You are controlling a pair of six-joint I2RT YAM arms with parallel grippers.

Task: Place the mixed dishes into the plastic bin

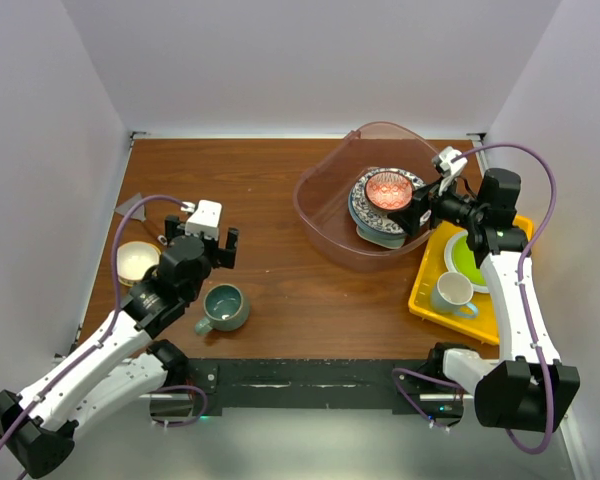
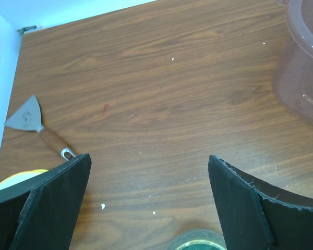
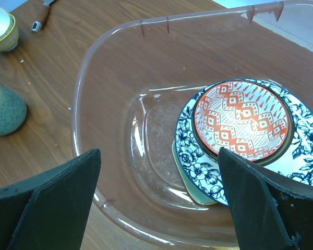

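Note:
A clear pinkish bin [image 1: 320,220] holds a blue-patterned plate [image 3: 302,151] on other dishes, with an orange-patterned bowl [image 3: 240,117] on top. My right gripper hangs open over the bin, holding nothing. My left gripper is open and empty above the left of the table, between a stack of pale yellow-rimmed bowls [image 3: 2,36] and a teal mug [image 1: 227,308]. A yellow tray [image 1: 423,295] at the right holds a white-and-green plate [image 1: 465,260] and a light blue mug [image 1: 452,290].
A scraper [image 2: 52,139] with a wooden handle lies at the far left of the table [image 1: 230,160]. The middle and back left of the table are clear; white walls stand behind and at both sides.

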